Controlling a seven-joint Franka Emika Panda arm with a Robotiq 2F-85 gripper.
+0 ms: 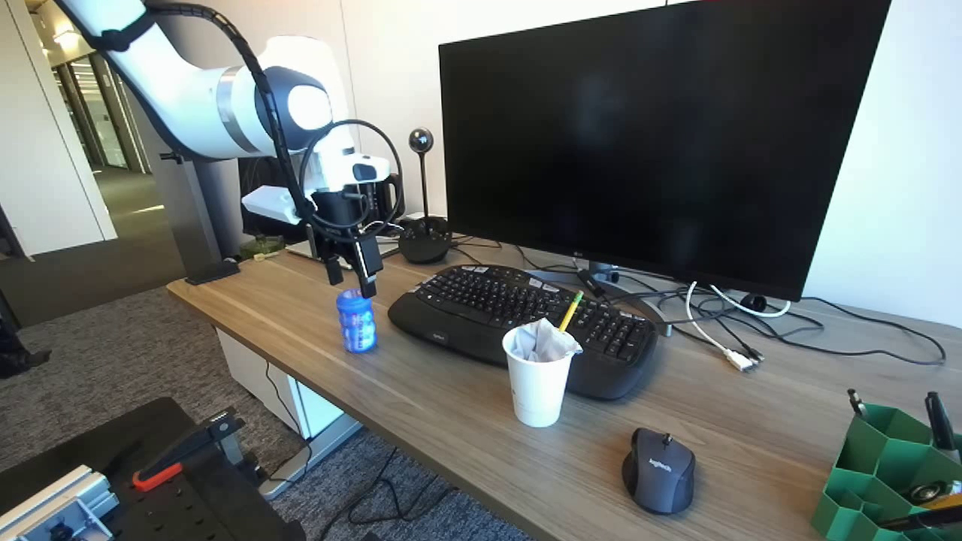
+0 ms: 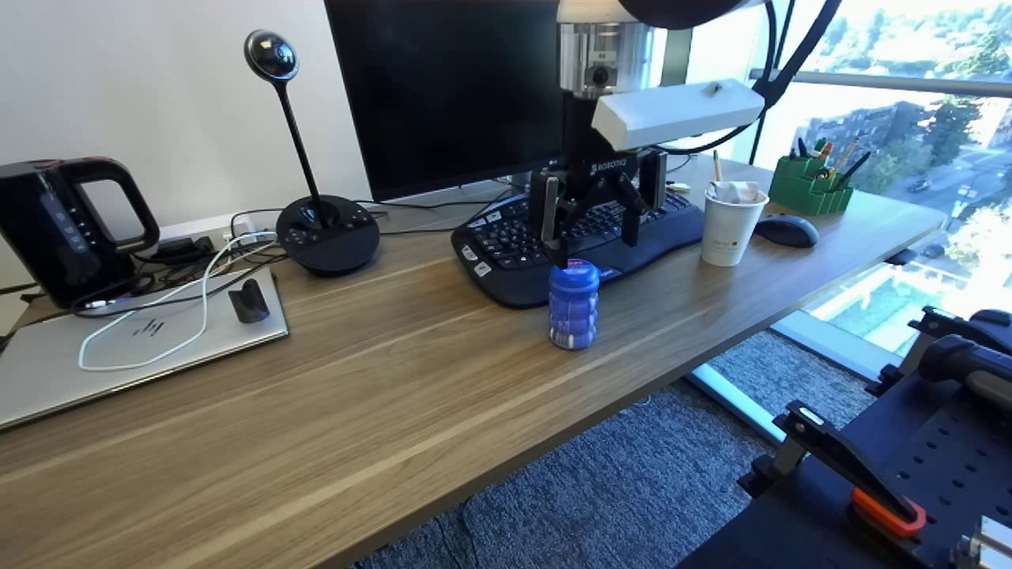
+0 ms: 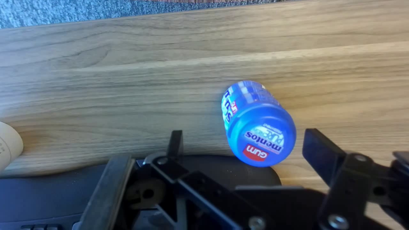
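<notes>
A blue Mentos gum bottle (image 1: 357, 321) stands upright on the desk, left of the keyboard in exterior view 1. My gripper (image 1: 352, 276) hangs just above and slightly behind it, fingers apart and pointing down. From the wrist, the bottle's lid (image 3: 262, 141) shows between the two fingers, a little forward of the fingertips and closer to the right one. In exterior view 2 the bottle (image 2: 574, 308) sits below the open gripper (image 2: 590, 246), with one finger near its lid. Nothing is held.
The black keyboard (image 1: 491, 311) lies close to the bottle. A white paper cup (image 1: 537, 383) with a pencil, a mouse (image 1: 660, 472) and a green pen holder (image 1: 879, 469) stand farther right. A closed laptop (image 2: 142, 332) and kettle (image 2: 71, 232) are at the other end; bare desk lies between.
</notes>
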